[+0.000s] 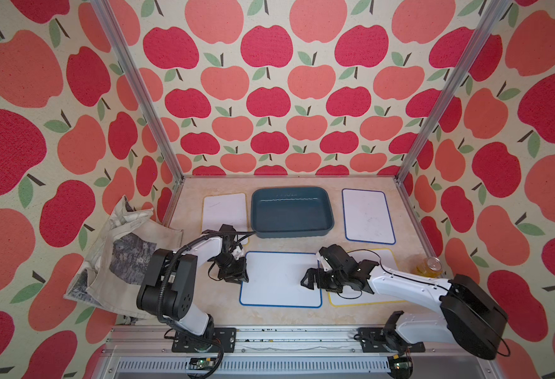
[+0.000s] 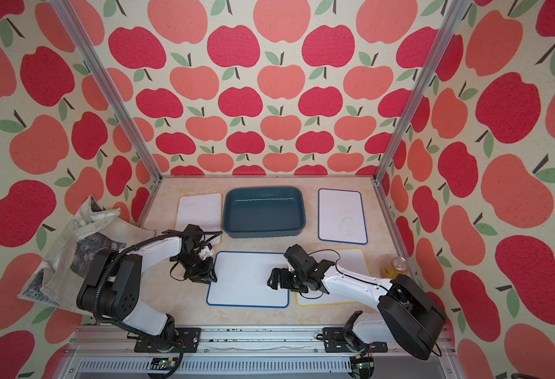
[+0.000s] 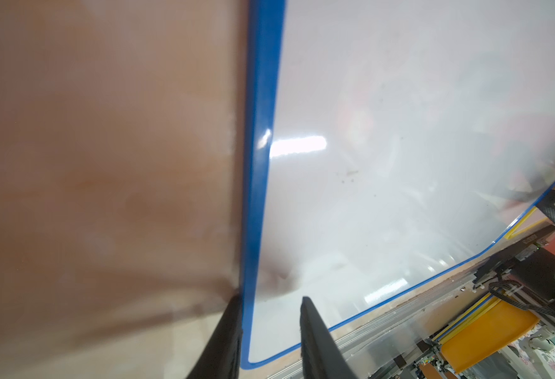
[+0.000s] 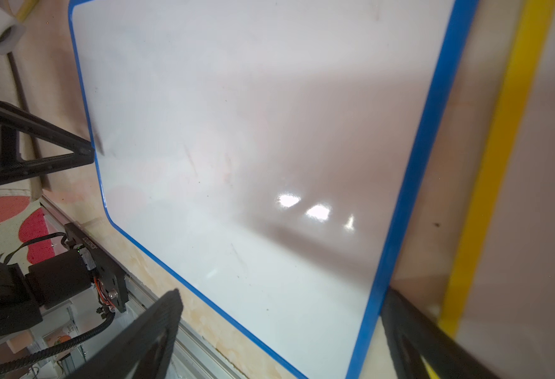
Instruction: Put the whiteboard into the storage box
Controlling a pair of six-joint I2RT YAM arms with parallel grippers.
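Note:
The blue-edged whiteboard [image 1: 280, 279] lies flat at the front centre of the table, with the teal storage box [image 1: 292, 214] behind it. My left gripper is low at the board's left edge, its fingertips apart, one by the blue rim and the other over the white surface. My right gripper stands open at the board's right edge, one fingertip at the blue rim, the other over the board, with nothing held between them.
Other boards lie at back left [image 1: 224, 205], back right [image 1: 368, 214] and under the right arm [image 2: 346, 259]. A crumpled cloth bag [image 1: 125, 252] is at left, a jar [image 1: 432, 267] at right.

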